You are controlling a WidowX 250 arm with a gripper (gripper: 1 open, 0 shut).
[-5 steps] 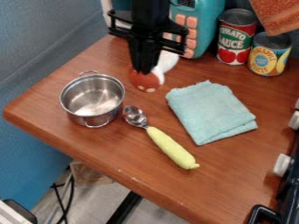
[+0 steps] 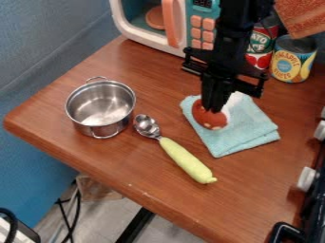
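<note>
My black gripper (image 2: 214,102) is over a light blue folded cloth (image 2: 244,135), with a red tomato-like object (image 2: 210,118) at its fingertips, on or just above the cloth. Whether the fingers grip it is hard to tell. A steel pot (image 2: 101,106) sits at the left of the table. A metal spoon (image 2: 147,126) lies beside it, and a yellow corn-like object (image 2: 187,159) extends toward the front.
The wooden table (image 2: 152,190) has a toy microwave (image 2: 166,21) at the back and two cans (image 2: 291,63) at the back right. Black equipment with white knobs lines the right edge. The front middle is mostly bare.
My gripper and the red object have moved right and down, from left of the cloth to over its upper left part.
</note>
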